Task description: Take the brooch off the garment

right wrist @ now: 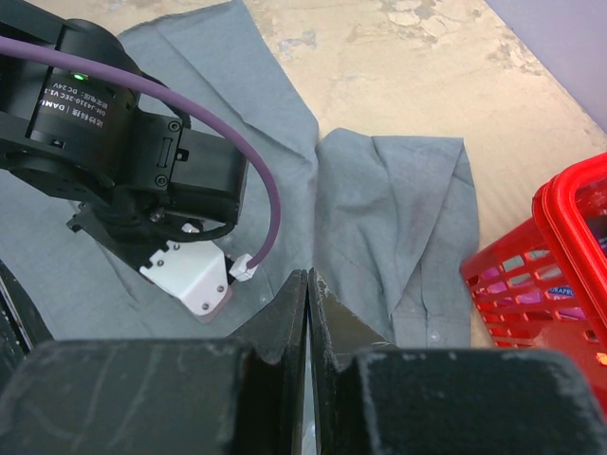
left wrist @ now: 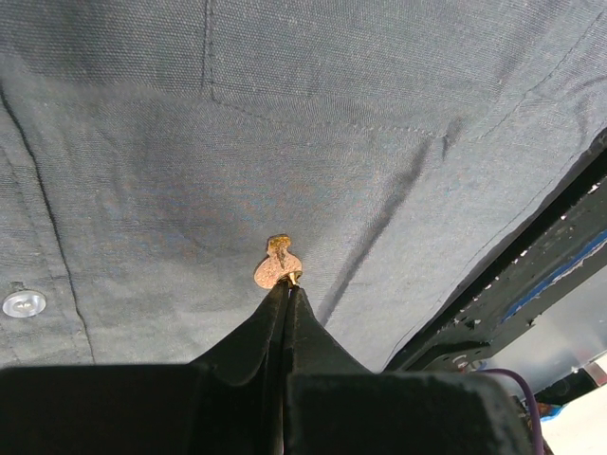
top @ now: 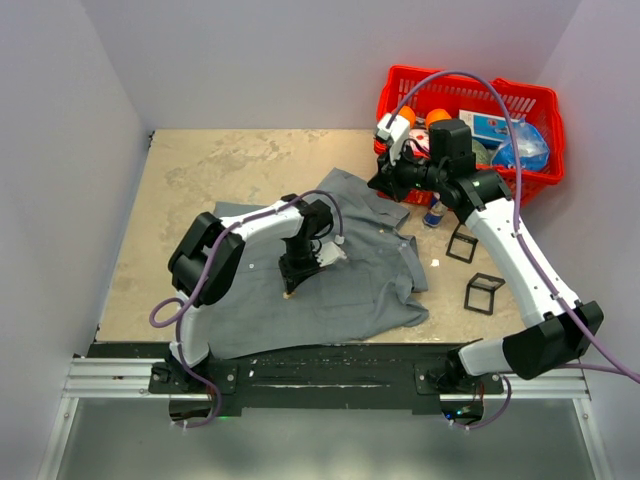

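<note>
A small gold brooch (left wrist: pixel 278 265) lies against the grey garment (left wrist: pixel 142 190), right at the fingertips of my left gripper. The left fingers are shut; the tips cover the brooch's lower edge, and whether they pinch any of it is hard to tell. From above, the brooch (top: pixel 288 295) is a tiny gold spot under the left gripper (top: pixel 290 288). My right gripper is shut with nothing visible between its fingers. In the top view the right gripper (top: pixel 376 190) hovers near the garment's upper right corner, in front of the basket.
A red basket (top: pixel 548 130) filled with various items stands at the back right. Two dark square frames (top: pixel 482 295) and a small can (top: pixel 434 214) rest on the table (top: pixel 150 200) right of the garment. The table's back left is bare.
</note>
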